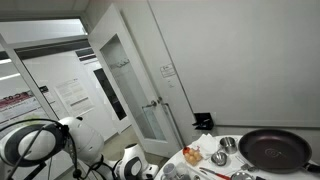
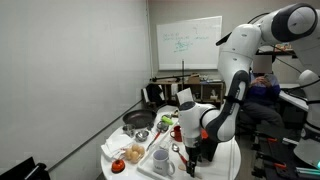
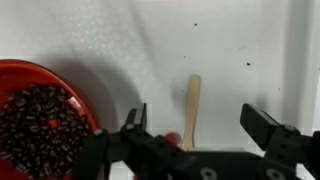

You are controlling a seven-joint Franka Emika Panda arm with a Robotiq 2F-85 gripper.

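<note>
My gripper stands open over a white surface [image 3: 215, 45], its two dark fingers far apart. Between them, in the wrist view, a thin light wooden stick [image 3: 191, 105] lies on that surface, its lower end running down towards the gripper's base. Left of the gripper is a red bowl [image 3: 88, 110] full of dark beans [image 3: 42, 125]. A small red object [image 3: 172, 138] shows by the stick's lower part, mostly hidden by the gripper. In exterior view 2 the white arm [image 2: 200, 108] bends down to the near side of the table.
A white mug [image 2: 161, 160] and a red mug stand near the arm in exterior view 2. Towards the back lies a black frying pan [image 1: 275, 149], with metal cups [image 1: 228, 144] and orange-red items [image 1: 207, 146] beside it. Bare surface shows above the stick.
</note>
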